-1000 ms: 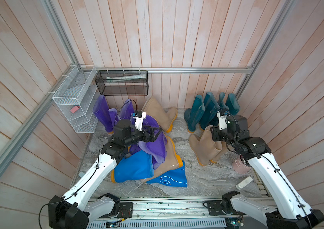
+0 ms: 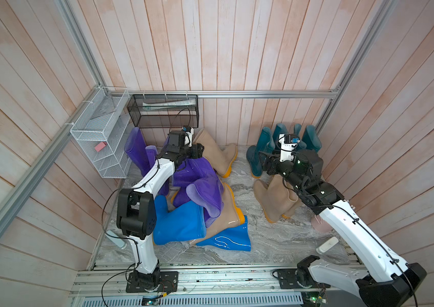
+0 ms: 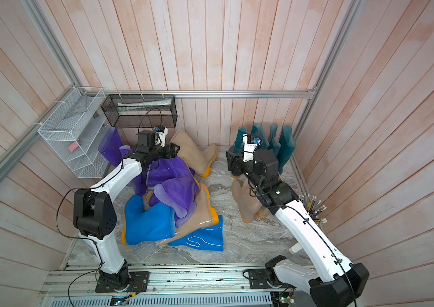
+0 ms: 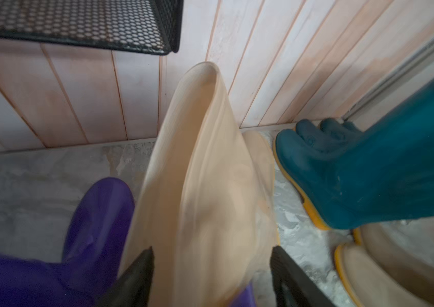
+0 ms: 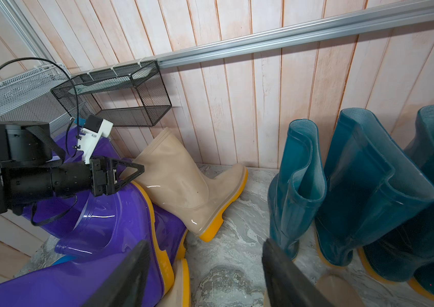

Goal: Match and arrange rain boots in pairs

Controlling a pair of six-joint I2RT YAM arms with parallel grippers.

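My left gripper hovers over the purple boot pile at the opening of a beige boot lying by the back wall. The left wrist view shows its fingers apart, either side of that boot's top; contact is unclear. My right gripper is open, above the floor left of the upright teal boots at the back right. Beige boots stand below it. Purple boots stand at the left. Blue boots and another beige boot lie in the front pile.
Wire shelves hang on the left wall, and a black mesh basket on the back wall. A pink container sits at the right. Bare floor shows in the middle.
My left gripper has risen and moved back toward the upper beige boot. My right gripper has moved back and left, from over the beige boots toward the teal ones.
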